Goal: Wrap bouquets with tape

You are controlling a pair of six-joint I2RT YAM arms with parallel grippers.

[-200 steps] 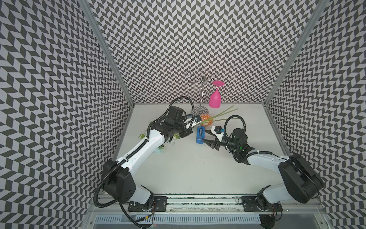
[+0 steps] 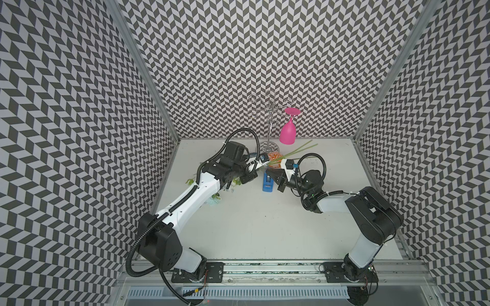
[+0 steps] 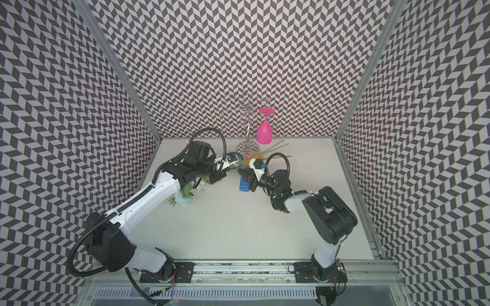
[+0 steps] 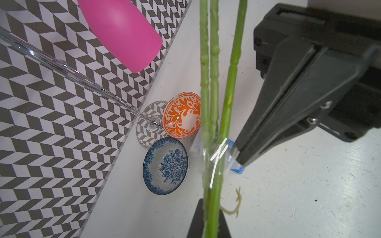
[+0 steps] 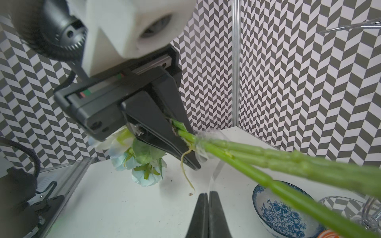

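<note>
Several green stems [image 4: 214,59] of the bouquet run through the left wrist view, with clear tape [image 4: 214,162] wrapped around them. My left gripper is shut on the stems just below that tape. The pale blue and white flower heads [image 5: 144,166] hang on the far side of the left gripper. My right gripper is shut, its tips close beside the taped spot. A thin strip of clear tape [image 5: 214,173] runs from the stems down toward these tips; whether it lies between them is unclear. The blue tape dispenser [image 2: 268,186] sits below, partly covered by the right gripper.
Behind the stems stand an orange patterned bowl [image 4: 182,115], a blue patterned bowl [image 4: 165,166] and a metal stand [image 2: 269,127] with a pink goblet [image 2: 288,133] hanging upside down. The front of the white table [image 2: 255,229] is clear.
My right gripper has gone from open by the dispenser to shut, moving left and slightly away from the front, toward the stems. The left arm has stayed still.
</note>
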